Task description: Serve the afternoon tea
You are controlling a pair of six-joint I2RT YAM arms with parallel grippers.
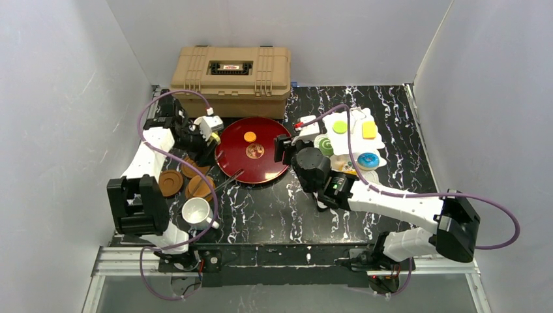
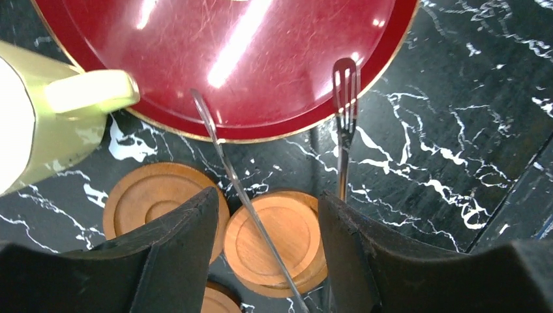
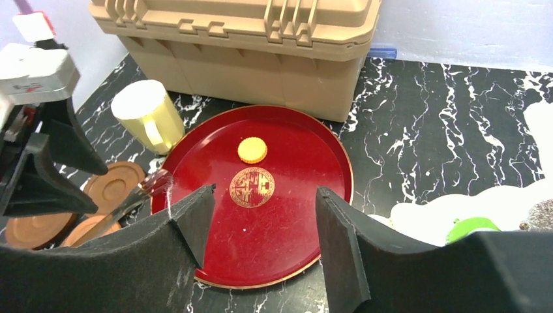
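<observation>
A fork (image 2: 345,104) and a slim utensil (image 2: 235,173) lie with their tips over the near-left rim of the red round tray (image 1: 264,173) and their other ends across the coasters. Above them my left gripper hangs open, nothing between its fingers. A small yellow cookie (image 3: 252,150) sits on the tray. My right gripper is open and empty, above the tray's right side in the top view. Beside the tray's left edge stands a yellow mug (image 3: 149,117); a white cup (image 1: 196,212) stands near the front.
Wooden coasters (image 1: 171,183) lie left of the tray. A tan toolbox (image 1: 228,68) blocks the back. At the right is a white tiered stand (image 1: 350,141) with toy treats, including a blue donut (image 1: 368,161). Front middle is clear.
</observation>
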